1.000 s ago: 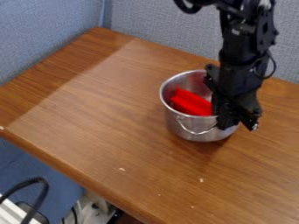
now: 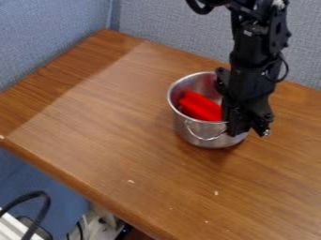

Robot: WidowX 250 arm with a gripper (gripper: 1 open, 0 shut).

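Observation:
A steel pot (image 2: 191, 131) with a thin wire handle stands on the wooden table near its middle right, a red object (image 2: 201, 106) lying inside it. My black gripper (image 2: 251, 123) is at the pot's right side, pointing down beside the rim and hiding part of it. It is shut; I cannot make out anything between its fingers.
The wooden table (image 2: 88, 112) is clear on the left and in front. Grey-blue padded walls stand behind and to the left. Black cables and white items lie off the table's near left edge.
The pot with the red object has shifted slightly left, and my gripper has moved a little left and up along with it.

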